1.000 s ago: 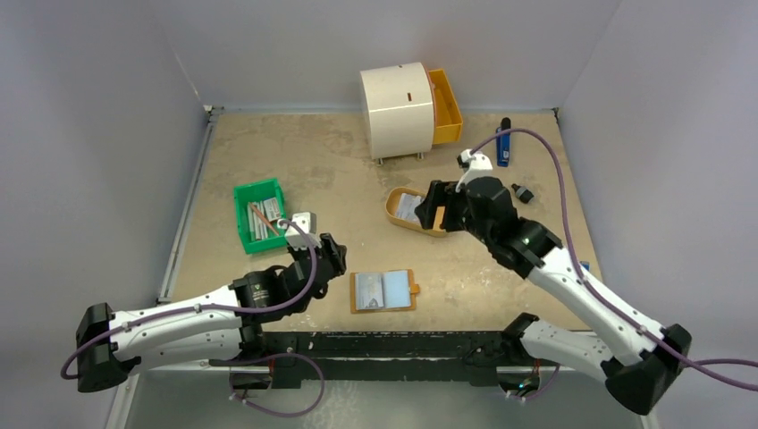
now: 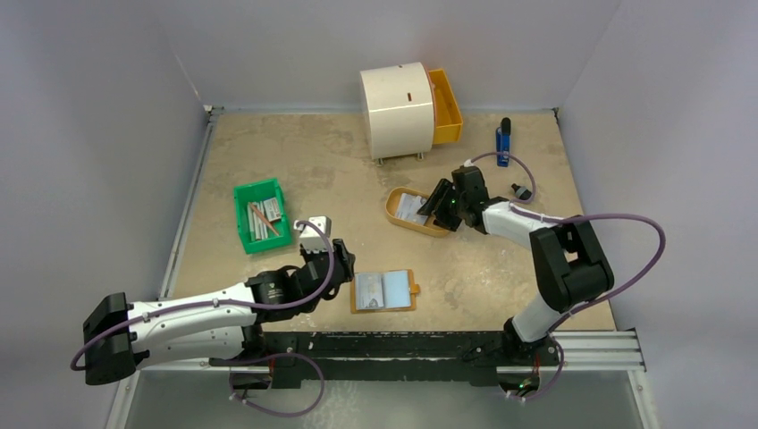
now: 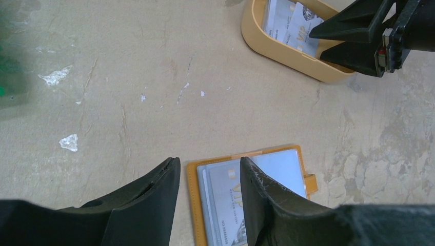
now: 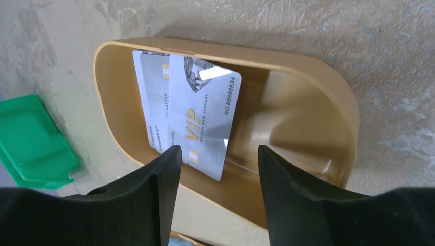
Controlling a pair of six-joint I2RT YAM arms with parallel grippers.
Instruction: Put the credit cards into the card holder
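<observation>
Silver VIP credit cards overlap in one end of a tan oval tray. My right gripper is over that tray, its fingers parted with a gap between them; the front card's lower edge lies near the left finger, and no grip on it shows. The card holder, tan-edged and lying unfolded on the table, has a VIP card in its left pocket and a pale blue right side. Above the holder, my left gripper stands open, nothing between its fingers.
To the left sits a green basket with pencil-like items. A white drum-shaped box with a yellow drawer stands at the back. A blue stapler-like tool and small dark object lie right.
My right gripper has come down to the tan tray, its arm drawing in from the lower right. The left gripper has shifted slightly right. Tray and holder have stayed in place.
</observation>
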